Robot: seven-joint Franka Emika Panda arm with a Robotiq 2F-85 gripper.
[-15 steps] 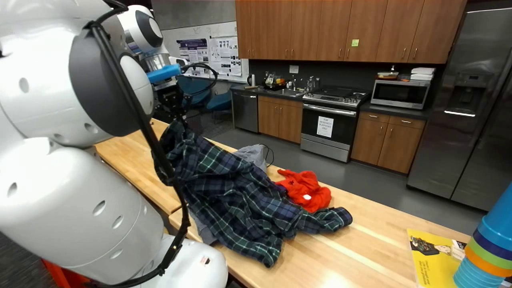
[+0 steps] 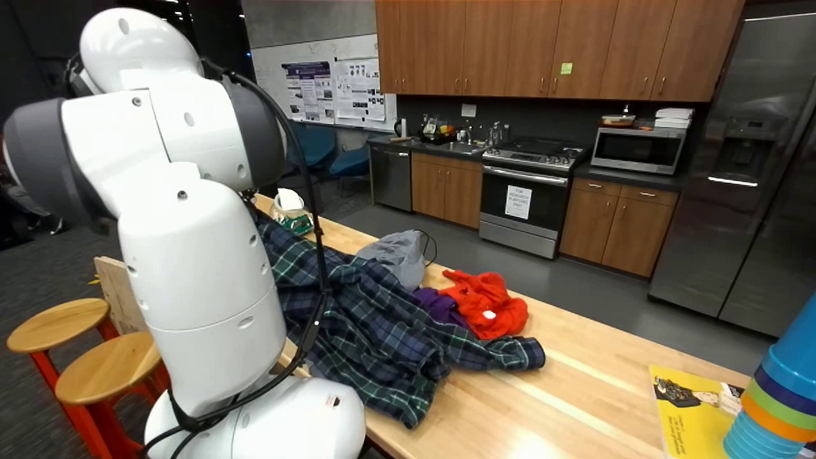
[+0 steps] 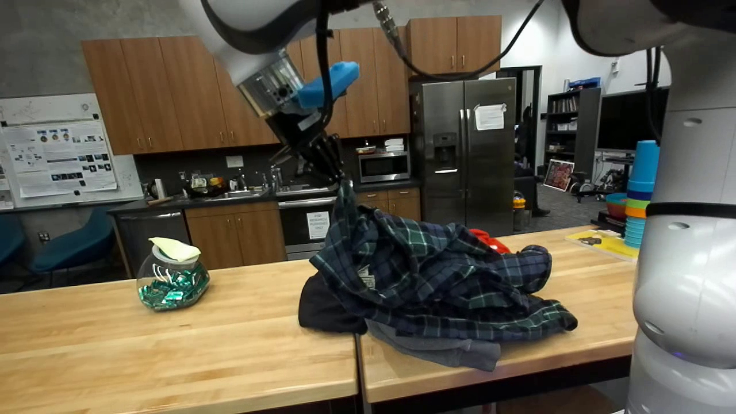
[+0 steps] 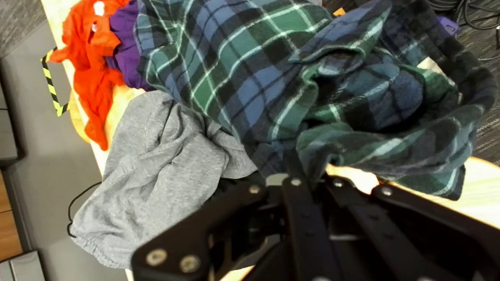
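A dark blue and green plaid shirt lies heaped over other clothes on the wooden table, one corner of it pulled up into a peak. At that peak my gripper is shut on the cloth. The wrist view shows the bunched plaid fabric running into the fingers of the gripper. In the first exterior view the shirt spreads along the table, with a sleeve reaching right; there the arm hides my gripper.
Grey clothing, a purple cloth and a red garment lie alongside the shirt. A jar of green-wrapped items stands on the left table. Stacked cups and a yellow booklet occupy the far end.
The arm has swung, and my gripper has gone out of sight behind it in the first exterior view. The plaid shirt has shifted a little left; the purple cloth and the jar now show.
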